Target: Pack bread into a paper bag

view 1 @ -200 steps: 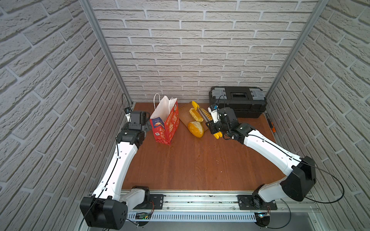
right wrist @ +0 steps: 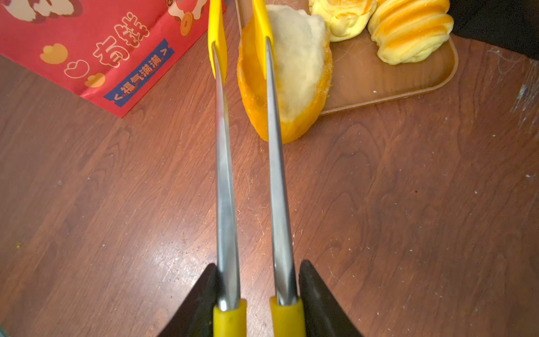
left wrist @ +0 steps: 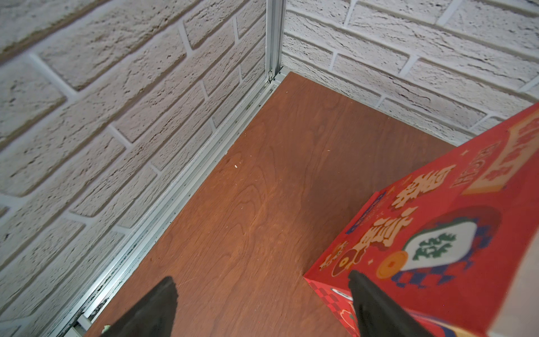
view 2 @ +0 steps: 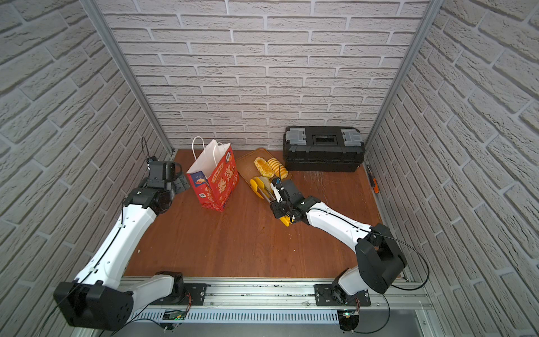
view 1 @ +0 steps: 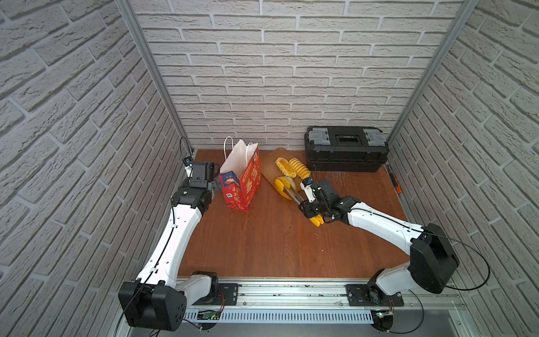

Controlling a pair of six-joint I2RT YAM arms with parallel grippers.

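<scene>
My right gripper grips a pair of metal tongs with yellow tips, its fingers against the two arms. The tongs are slightly spread. In the right wrist view, one tip overlaps the left part of a cream-topped loaf; the other shows just left of it. Whether they touch the loaf I cannot tell. Two more breads, a round one and a ridged one, lie on a brown tray. A red paper bag stands upright, its top open. Beside it, my left gripper is open and empty.
A black toolbox stands at the back right, close to the tray. An orange-handled tool lies along the right edge. The front of the wooden table is clear.
The tongs have come down from over the rear breads towards the front loaf, and their tips now reach over it. The left arm has shifted very slightly. The bag is still.
</scene>
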